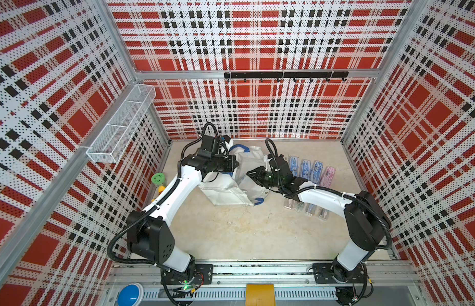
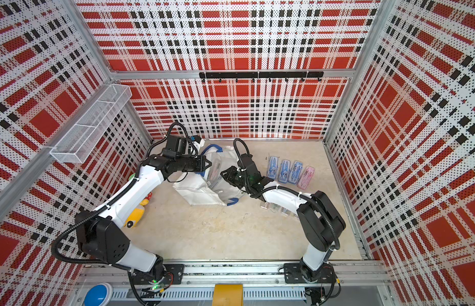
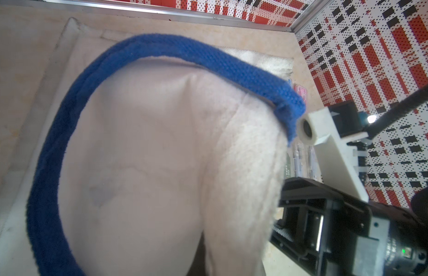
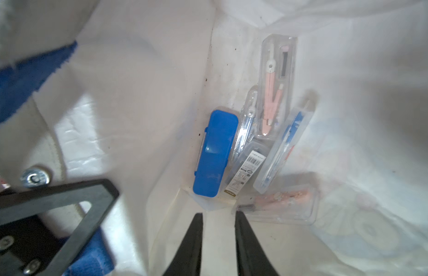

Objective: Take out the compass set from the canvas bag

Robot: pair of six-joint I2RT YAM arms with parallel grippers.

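Observation:
The white canvas bag with blue handles lies open on the table. My left gripper is shut at its rim, with canvas folded over its fingers in the left wrist view. My right gripper hangs inside the mouth. Its fingers are a little apart, and no held thing is clear between the tips. On the bag's floor lie a blue case, a pink compass set in a clear box, and several other clear cases.
Several blue and pink sets and clear cases stand in rows right of the bag. Toys sit at the left edge. The front of the table is bare.

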